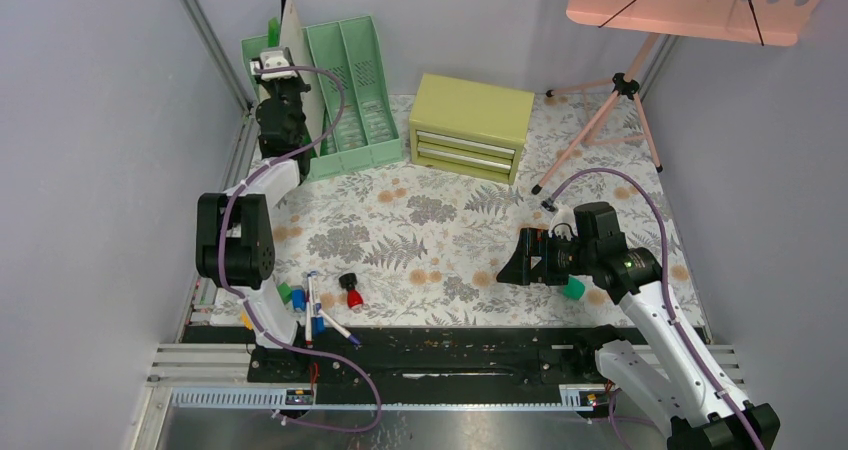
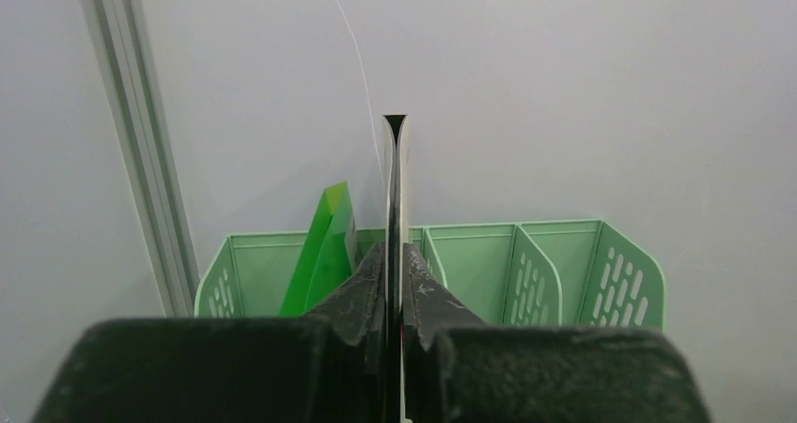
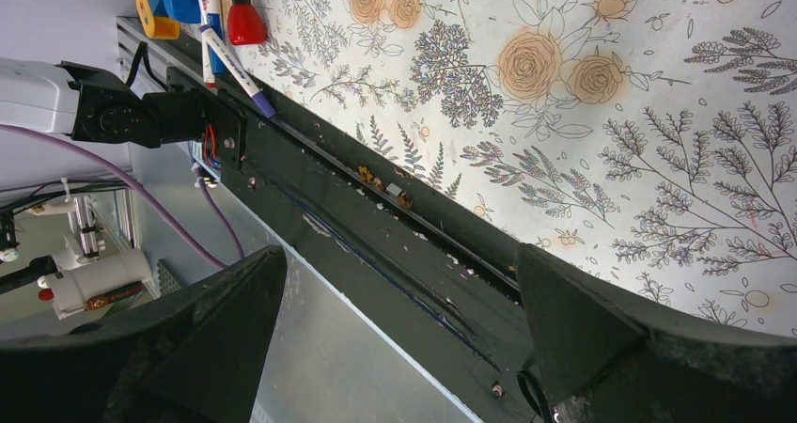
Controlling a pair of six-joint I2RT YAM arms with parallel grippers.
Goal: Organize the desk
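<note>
A thin white-sided book or folder (image 2: 395,160) stands upright, edge-on in the left wrist view. My left gripper is shut on it, one finger on each side. Below and behind it is the green desk organizer (image 1: 356,160), whose compartments are divided by slotted walls. A bright green item (image 2: 324,249) leans in its left part, left of the book. Whether the book's lower edge touches the organizer floor is hidden by the arm. Over the right side of the table, my right gripper is open and empty.
Several pens (image 1: 310,310), a blue block (image 1: 298,299) and a red-and-black stamp-like item (image 1: 351,291) lie at the front left. A yellow-green drawer box (image 1: 470,120) stands beside the organizer. A pink tripod stand (image 1: 610,105) is at the back right. The table's middle is clear.
</note>
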